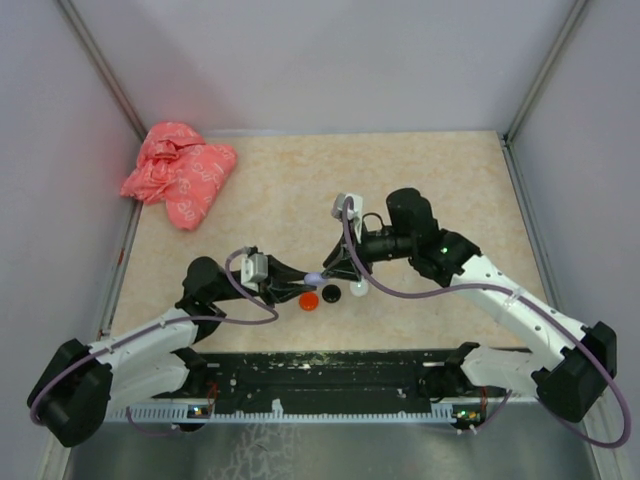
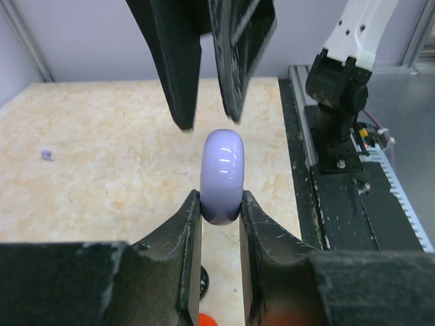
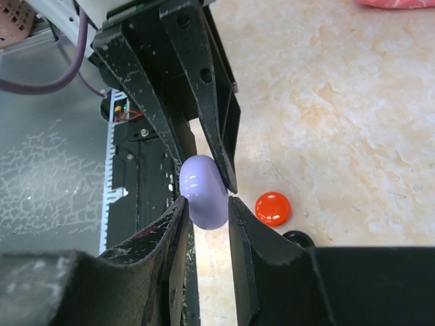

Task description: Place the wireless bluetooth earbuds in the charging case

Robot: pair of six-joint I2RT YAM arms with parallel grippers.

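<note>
A lavender charging case (image 1: 314, 278) is held between the two grippers over the tabletop (image 1: 270, 180). My left gripper has its fingertips closed around the case's lower end. The right gripper's dark fingers (image 2: 234, 95) hang just above the case in the left wrist view, apart from it. In the right wrist view the case (image 3: 202, 183) lies between my right gripper and the left gripper's fingers; the right one doesn't touch it. A small lavender piece (image 2: 46, 155) lies on the table farther off.
Red (image 1: 308, 300), black (image 1: 331, 294) and white (image 1: 359, 287) round discs lie just below the grippers. A pink cloth bundle (image 1: 180, 170) fills the back left corner. The back and right of the table are mostly clear.
</note>
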